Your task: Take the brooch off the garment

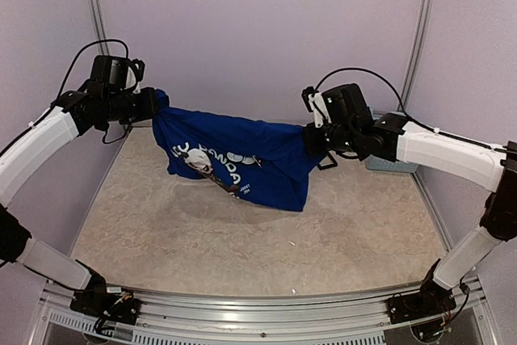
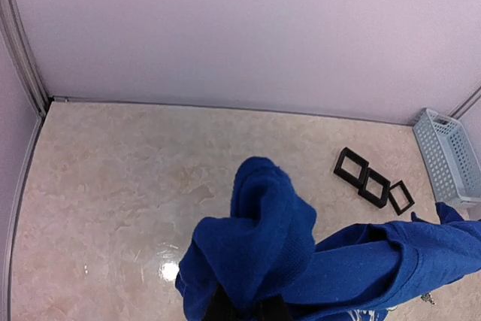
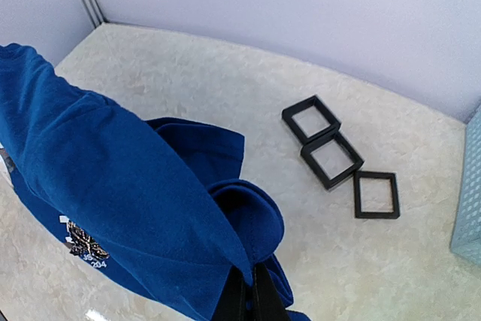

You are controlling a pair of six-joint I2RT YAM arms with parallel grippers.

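Observation:
A blue garment (image 1: 230,151) with white lettering hangs stretched between both arms above the table. My left gripper (image 1: 153,101) is shut on its left upper end, bunched cloth filling the lower middle of the left wrist view. My right gripper (image 1: 313,139) is shut at the other upper end; in the right wrist view cloth runs into its fingertips. In that view a dark sparkly brooch (image 3: 86,242) sits on the printed front, beside the small white text, below the long fold of cloth.
Three black square frames (image 3: 331,157) lie on the table toward the back right, near a light-blue plastic basket (image 2: 443,155). The front of the marbled table (image 1: 202,256) is clear. Walls close the back and sides.

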